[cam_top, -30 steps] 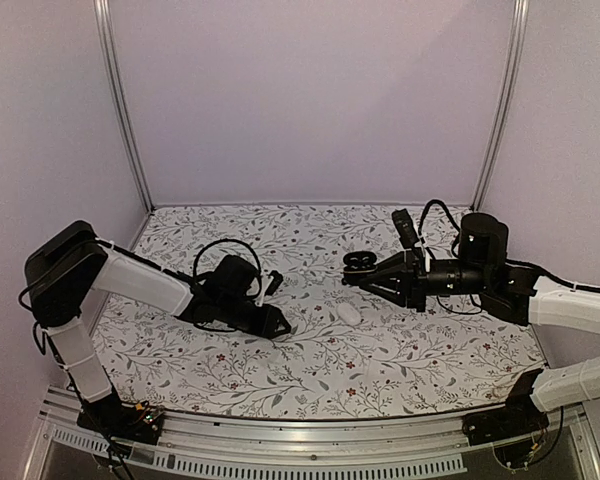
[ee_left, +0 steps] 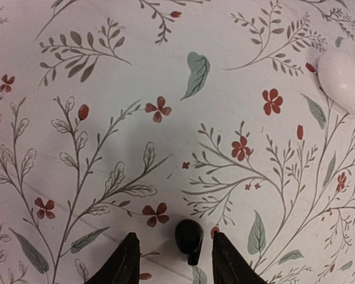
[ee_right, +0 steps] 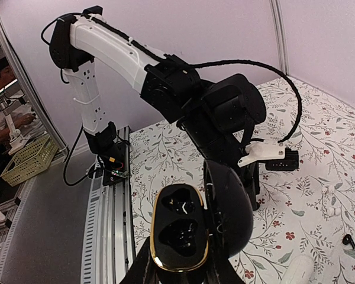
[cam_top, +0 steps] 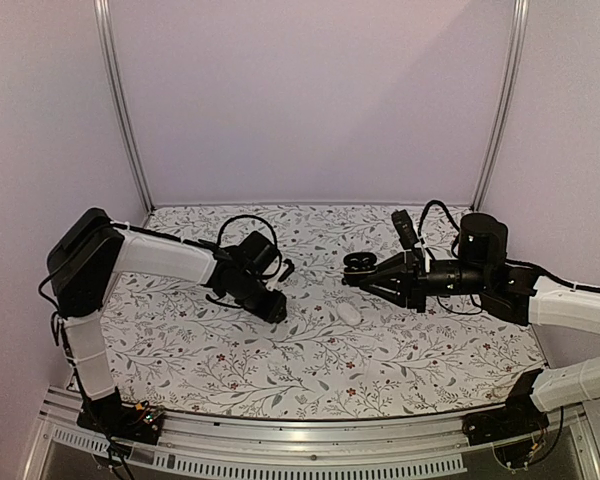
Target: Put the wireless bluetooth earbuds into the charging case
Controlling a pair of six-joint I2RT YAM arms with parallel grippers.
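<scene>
My right gripper (cam_top: 365,280) holds the open black charging case (ee_right: 178,228) with gold rim up above the cloth; its two wells show in the right wrist view, with the lid (ee_right: 231,207) raised. My left gripper points down at the cloth, its fingers apart, with a small black earbud (ee_left: 189,239) lying between and just beyond the fingertips. In the right wrist view a black earbud (ee_right: 348,241) also lies on the cloth at right.
A white rounded object (ee_left: 340,80) lies on the cloth, right of the left gripper. Small white pieces (ee_right: 332,210) show in the right wrist view. The front of the floral surface (cam_top: 310,380) is clear.
The left arm has shifted toward the back, away from the front edge, its forearm swinging up in the top view. The right arm with the case has stayed still.
</scene>
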